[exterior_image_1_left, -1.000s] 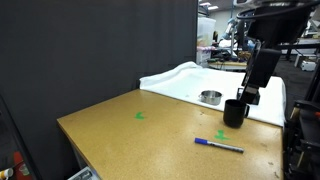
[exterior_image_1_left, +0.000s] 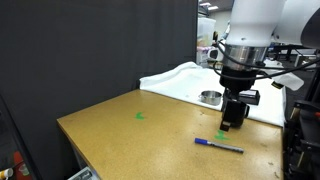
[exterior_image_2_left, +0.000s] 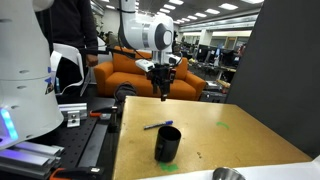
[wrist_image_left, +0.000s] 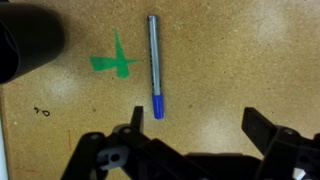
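Note:
A marker with a grey barrel and blue cap (wrist_image_left: 155, 65) lies flat on the wooden table (wrist_image_left: 215, 60). In the wrist view it points up and down the picture, cap end nearest me. My gripper stands open above the table, its fingers wide apart and nothing between them. The marker's cap is below the gap, close to the left finger in the picture. From the other side, the marker (exterior_image_2_left: 158, 125) lies between the raised gripper (exterior_image_2_left: 161, 92) and a black cup (exterior_image_2_left: 168, 144). In exterior view 1 my gripper partly covers the cup.
A green tape cross (wrist_image_left: 115, 62) is beside the marker, and the black cup (wrist_image_left: 28, 42) stands at the upper left of the wrist view. A metal bowl (exterior_image_1_left: 210, 98) stands beyond the cup. Much of the table's left side (exterior_image_1_left: 130, 130) is bare.
My arm has come lower, and the gripper's dark fingers now show in front of the cup in exterior view 1. Marker, cup and bowl have not moved.

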